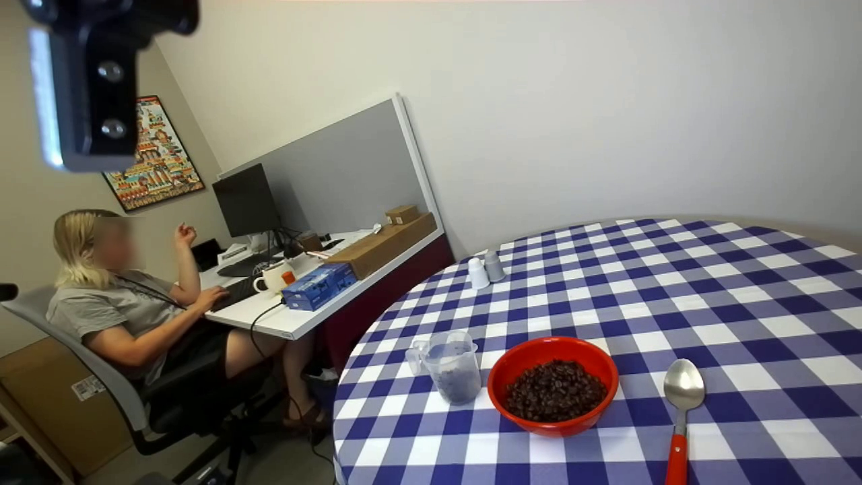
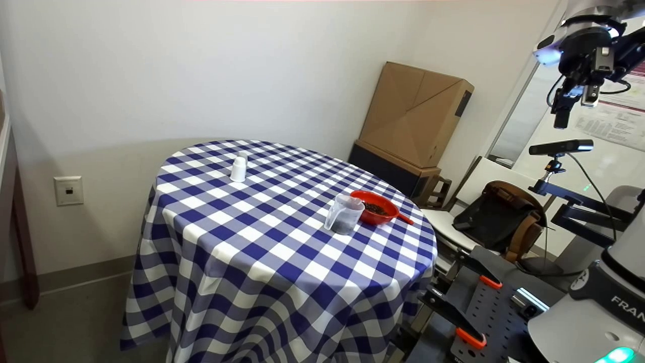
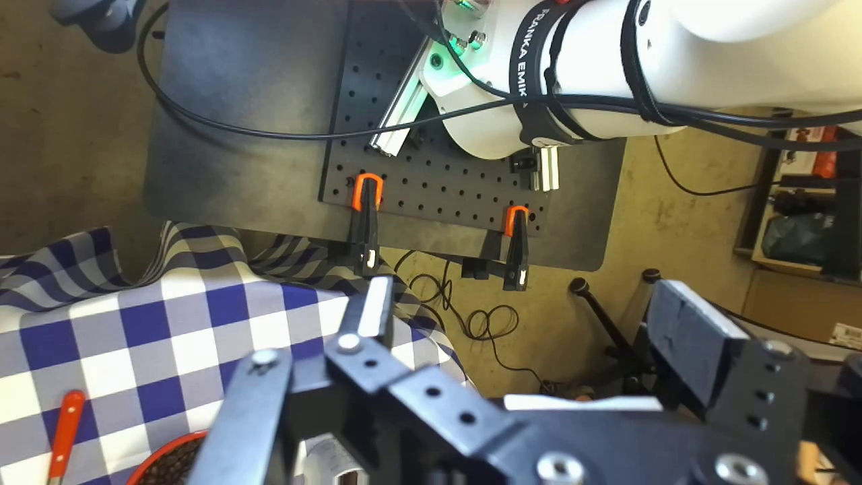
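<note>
A red bowl [image 1: 499, 380] of dark beans [image 1: 555, 391] stands on the checkered table. To its left in exterior view 1 is a clear measuring cup [image 1: 454, 368], with something greyish low inside it. A spoon with a red handle [image 1: 677, 459] lies to the bowl's right. My gripper is open, its two fingers wide apart and nothing between them. It hangs high off the table's side, above the robot's base, as exterior view 2 shows; one finger [image 1: 89, 105] fills the top left corner of exterior view 1. In the wrist view the bowl and cup are partly hidden behind the gripper.
A white shaker [image 1: 478, 274] and a grey shaker [image 1: 493, 266] stand near the table's far left edge. Much of the checkered cloth [image 2: 284, 205] is bare. Two orange-tipped clamps [image 3: 368, 194] sit on the base plate. Someone is seated at a desk to the left.
</note>
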